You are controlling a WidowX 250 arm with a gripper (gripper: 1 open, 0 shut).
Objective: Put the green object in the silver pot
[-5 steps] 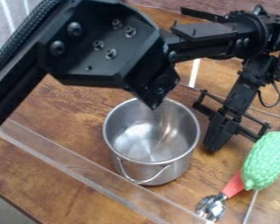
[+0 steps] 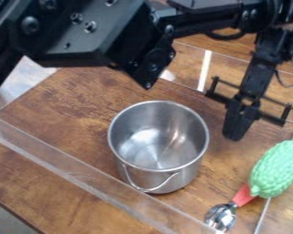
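The silver pot [image 2: 192,151] stands upright on the wooden table, its inside empty. To its right lies the bumpy green bitter melon [image 2: 277,169], close to the right edge of the view. Behind the pot and a little to its right is my black gripper [image 2: 236,131], pointing down. Its fingers are together with nothing visible between them. The melon sits apart from the gripper, nearer the camera and further right.
A scoop with a red handle [image 2: 244,195] and a metal head [image 2: 222,217] lies against the melon's near end. A clear ledge [image 2: 100,187] runs along the table's front left. Bare wood [image 2: 63,105] spreads left of the pot.
My gripper has moved up in the view, away from the melon, and slightly right. The arm's upper links have shifted too. Pot, melon and scoop have stayed put.
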